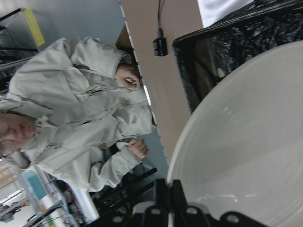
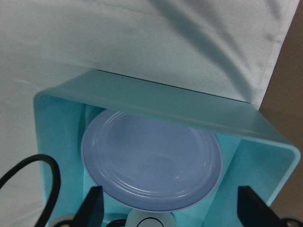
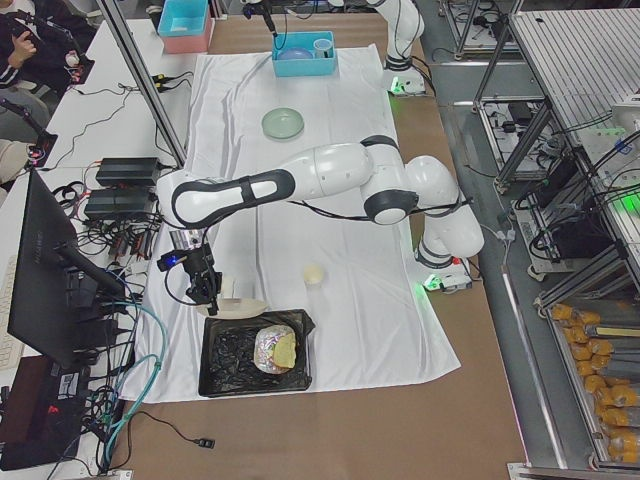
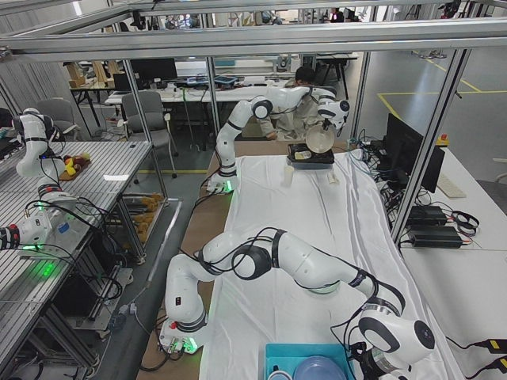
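My left gripper (image 3: 208, 300) is shut on the rim of a cream plate (image 1: 241, 137), held tilted above a black-lined bin (image 3: 220, 360) that has some patterned and yellow waste in it. In the right wrist view my right gripper stands open over a light-blue bin (image 2: 57, 123), which holds a lilac plate (image 2: 151, 158) and a cup, partly seen. A green plate (image 3: 283, 123) lies mid-cloth.
A small cream cup (image 3: 313, 273) stands on the white cloth (image 3: 370, 330) near the black bin. A monitor (image 3: 50, 280) and cables line the left side. A person (image 1: 80, 113) sits beyond the bin.
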